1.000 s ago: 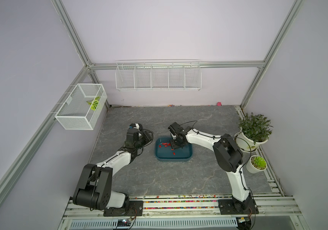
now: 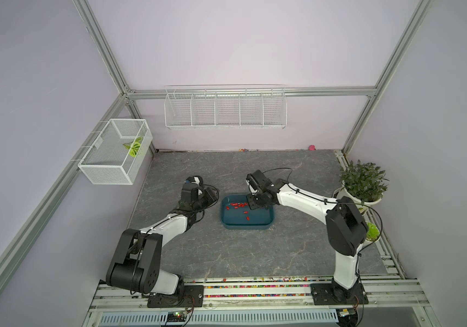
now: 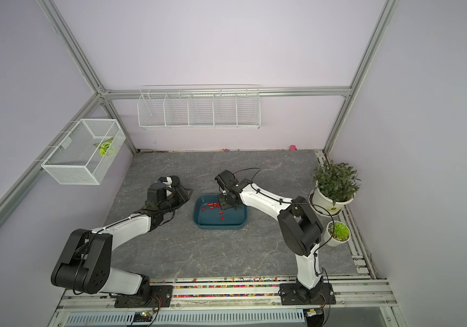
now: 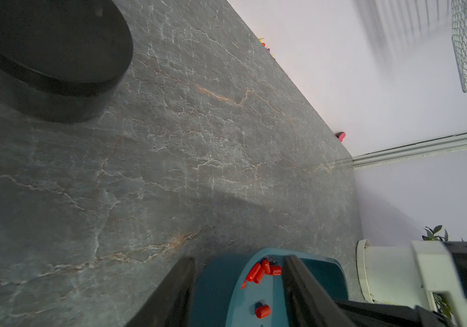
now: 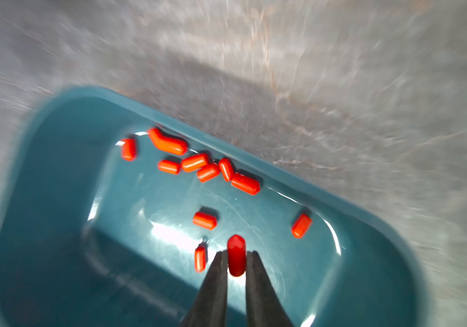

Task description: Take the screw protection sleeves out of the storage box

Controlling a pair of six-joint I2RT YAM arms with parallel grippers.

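Observation:
The blue storage box [image 2: 247,224] sits on the table below my right gripper. This gripper is shut on a red sleeve [image 5: 236,254], held between the fingertips over the box. Several red sleeves lie loose on the box floor: a row along the far wall, such as one sleeve [image 5: 245,184], a lone sleeve [image 5: 301,225] to the right and a sleeve [image 5: 205,220] nearer the middle. My left gripper hovers left of the box, its fingers [image 4: 174,291] spread apart with nothing held. Part of the box is hidden by the right arm in both top views.
Bare grey table [image 2: 222,250] surrounds the box. White wire baskets hang on the back wall [image 2: 225,109] and left wall [image 2: 114,171]. Two potted plants, one large [image 3: 336,182] and one small [image 3: 338,233], stand at the right edge.
My right gripper has shifted slightly right above the box, its elbow swinging right to cover much of the small plant. The left arm has barely moved.

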